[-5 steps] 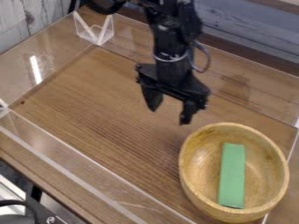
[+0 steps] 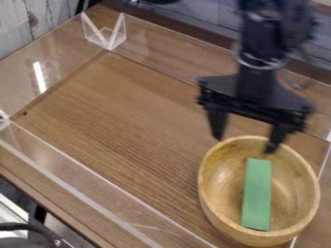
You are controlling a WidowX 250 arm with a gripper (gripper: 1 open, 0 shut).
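Observation:
A yellow wooden bowl sits at the lower right of the table, with a green rectangular block lying inside it. The dark gripper, motion-blurred, hangs over the back part of the bowl, its fingers spread apart. I see nothing clearly held between them.
Wooden table is clear across the left and middle. A clear plastic V-shaped piece stands at the back left, near the wall. Clear plastic walls edge the left side.
The arm has come from the middle of the table toward the right and nearer the viewer, so the gripper is now above the bowl. The bowl and green block look unmoved.

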